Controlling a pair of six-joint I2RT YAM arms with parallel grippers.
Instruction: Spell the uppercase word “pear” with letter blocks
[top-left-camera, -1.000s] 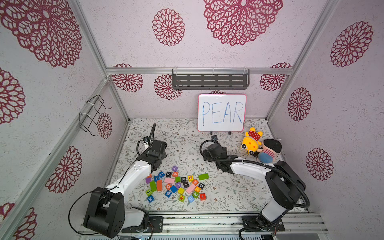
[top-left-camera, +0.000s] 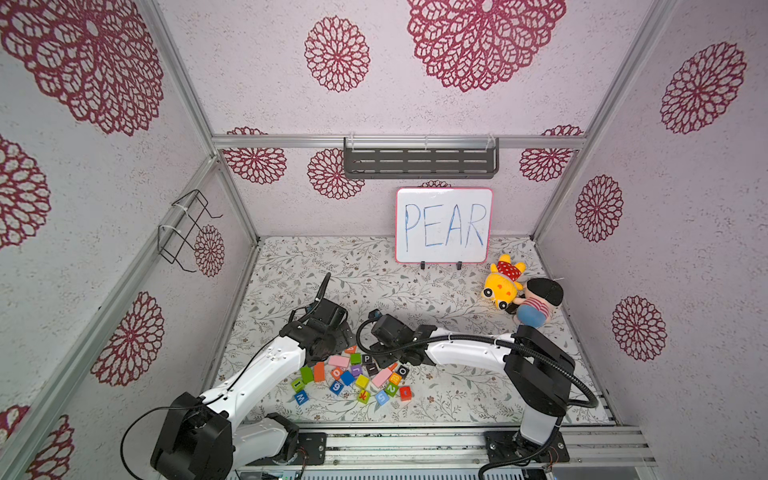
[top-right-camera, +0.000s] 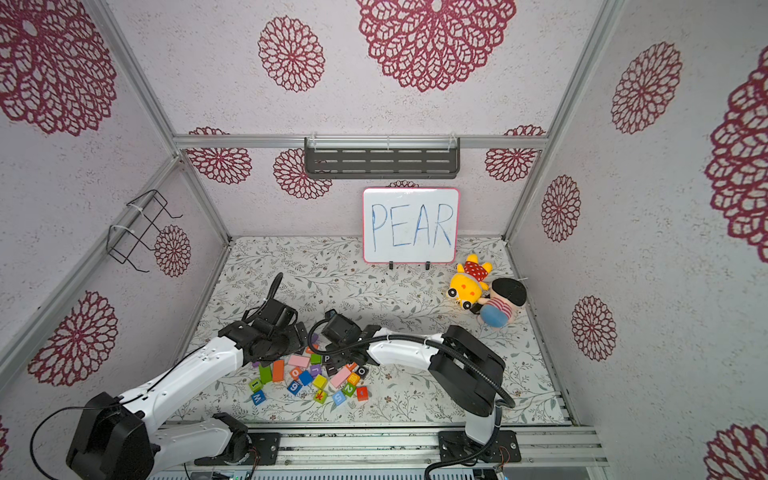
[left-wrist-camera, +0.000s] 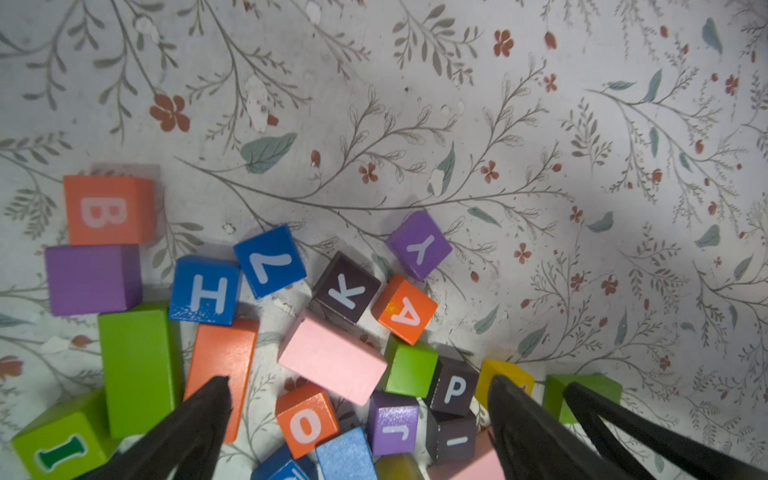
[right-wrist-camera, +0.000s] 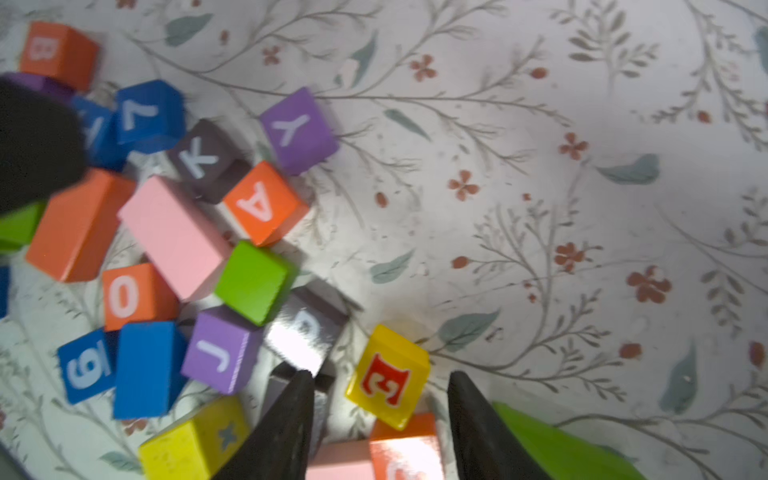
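Observation:
In the left wrist view a black P block (left-wrist-camera: 452, 386) lies beside a yellow block (left-wrist-camera: 500, 377), with an orange A block (left-wrist-camera: 404, 312) above. My left gripper hangs over the pile, open and empty. In the right wrist view my right gripper is over the yellow block (right-wrist-camera: 388, 364) with a red letter, fingers apart either side, low beside an orange block (right-wrist-camera: 404, 448). Whether it touches the yellow block is unclear. The whiteboard (top-left-camera: 443, 225) reading PEAR stands at the back.
Other letter and plain blocks crowd the front middle. Two plush toys (top-left-camera: 502, 284) (top-left-camera: 537, 302) lie at the back right. The table's middle (top-right-camera: 336, 280) behind the blocks is clear.
Both arms have moved forward and down from the back of the table to over the block pile, the right one also leftward.

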